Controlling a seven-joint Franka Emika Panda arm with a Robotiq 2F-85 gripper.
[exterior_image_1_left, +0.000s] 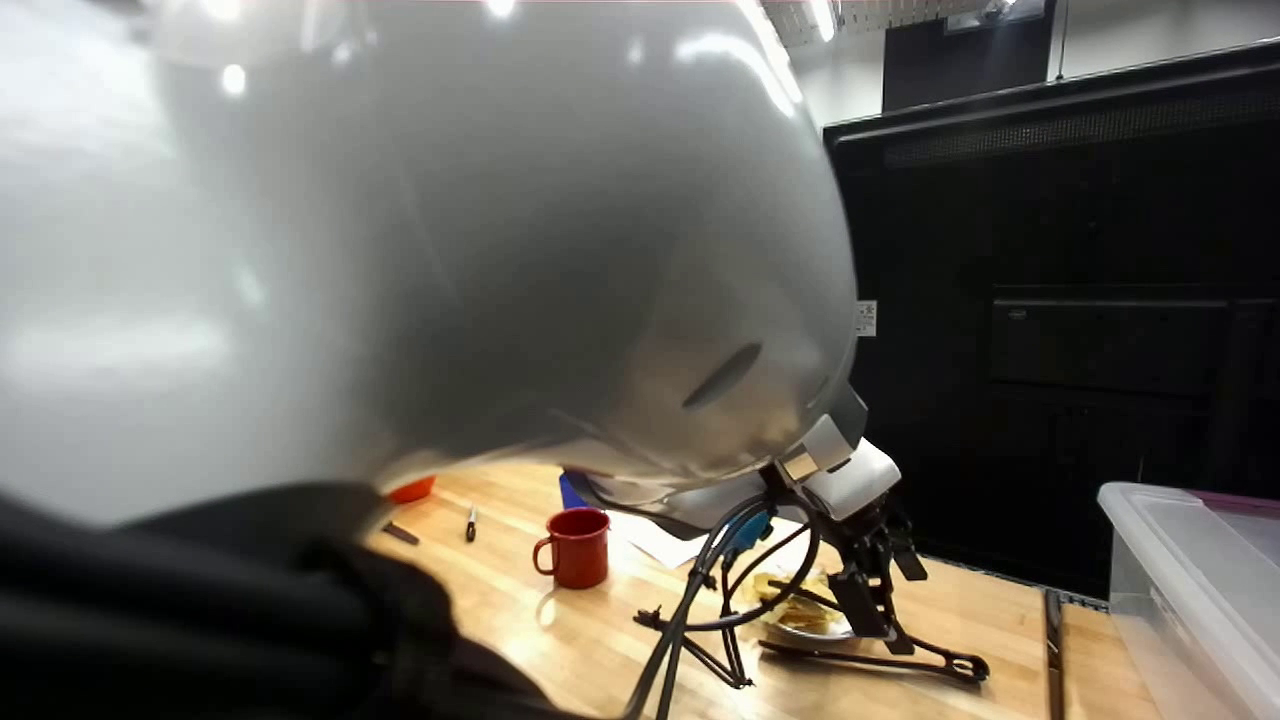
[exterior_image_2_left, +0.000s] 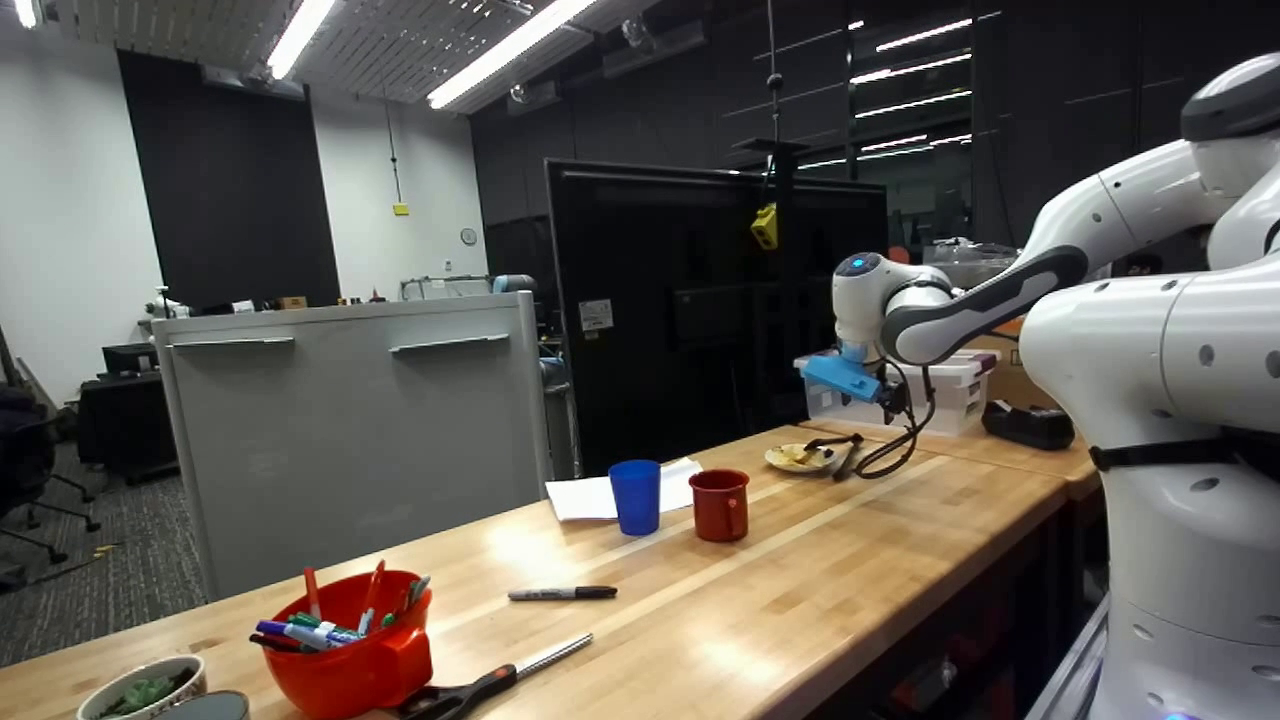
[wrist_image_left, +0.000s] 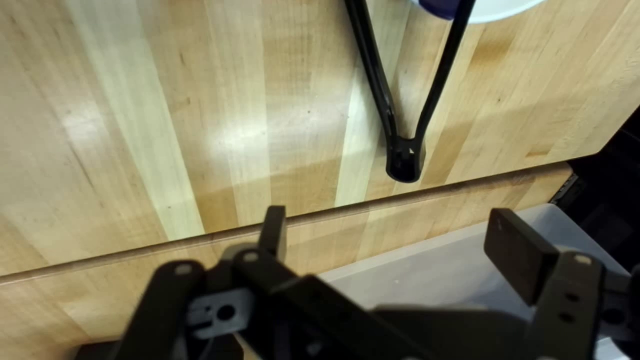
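My gripper is open, its two dark fingers spread wide and nothing held between them. Black tongs (wrist_image_left: 403, 161) lie on the wooden table, hinge end towards the fingers in the wrist view and apart from them. In exterior view 1 the gripper (exterior_image_1_left: 903, 602) hangs above the tongs (exterior_image_1_left: 963, 665), near a plate of yellowish food (exterior_image_1_left: 806, 614). The plate's white rim (wrist_image_left: 507, 8) just enters the top of the wrist view, with something dark purple beside it. Exterior view 2 shows the plate (exterior_image_2_left: 785, 463) with the tongs' arm across its edge.
A red mug (exterior_image_2_left: 721, 506) and blue cup (exterior_image_2_left: 636, 497) stand mid-table near white paper (exterior_image_2_left: 581, 498). Further left are a marker (exterior_image_2_left: 561, 593), scissors (exterior_image_2_left: 486, 684) and a red container of pens (exterior_image_2_left: 348, 658). A clear bin (exterior_image_1_left: 1200, 576) stands beyond the table seam.
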